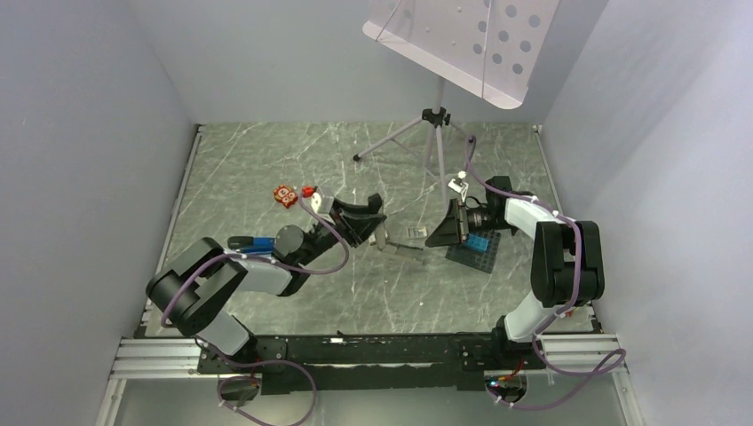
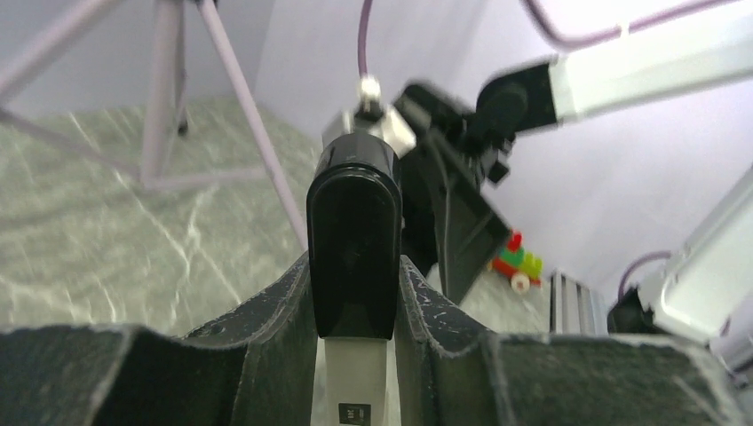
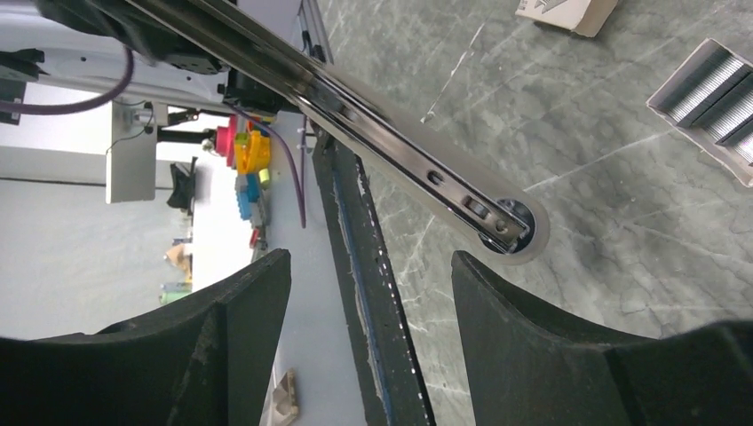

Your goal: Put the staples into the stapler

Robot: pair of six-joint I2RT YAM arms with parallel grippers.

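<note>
Raised over the middle of the table, my left gripper is shut on the stapler [image 2: 353, 222], gripping its black end. In the right wrist view the stapler's opened metal channel [image 3: 413, 164] runs diagonally down to its round front end. Below that, my right gripper stands open and empty, short of the stapler. A tray of staple strips [image 3: 706, 102] lies on the table at the upper right of that view, with a small box [image 3: 559, 13] beside it.
A dark mat with a blue item [image 1: 476, 244] lies under the right arm. Red items [image 1: 285, 195] sit at the back left. A tripod stand [image 1: 438, 133] rises at the back. The front middle is clear.
</note>
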